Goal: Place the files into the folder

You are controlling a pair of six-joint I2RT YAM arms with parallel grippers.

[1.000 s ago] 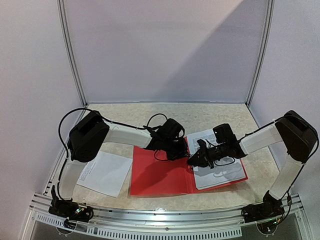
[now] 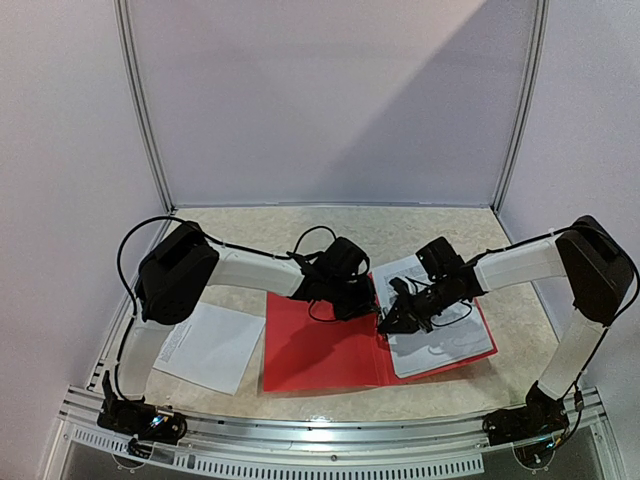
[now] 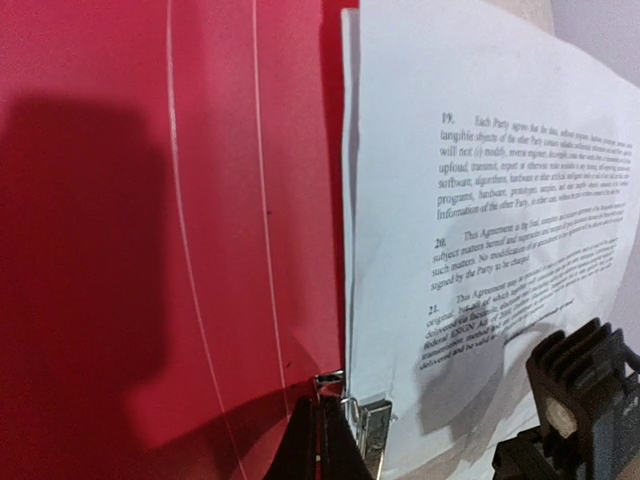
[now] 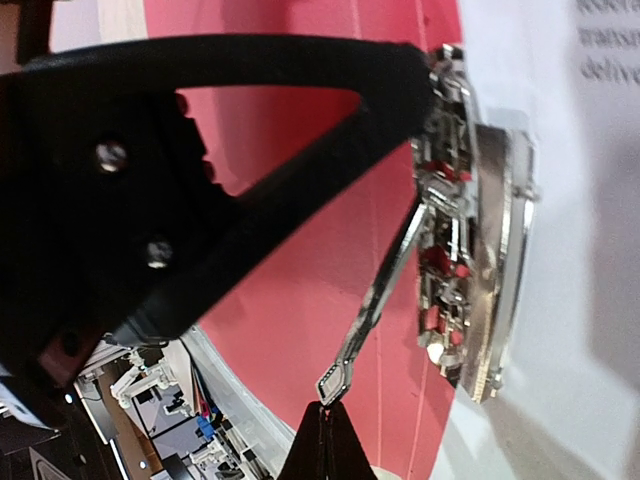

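Observation:
An open red folder (image 2: 310,350) lies on the table, with printed sheets (image 2: 440,345) on its right half; their text shows in the left wrist view (image 3: 480,200). A metal binder clasp (image 4: 490,260) runs along the folder's spine at the sheets' edge. My left gripper (image 2: 365,310) is shut at the spine, its tip by the clasp in the left wrist view. My right gripper (image 2: 390,325) is just beside it, its shut tip low over the spine near the clasp in the right wrist view; nothing shows between its fingers.
Another white stack of paper (image 2: 205,350) lies on the table left of the folder, partly behind the left arm. The back of the tabletop (image 2: 420,225) is clear. Walls enclose the table on the back and sides.
The right arm has shifted slightly. The folder's right half has moved very slightly. My left arm looks unchanged.

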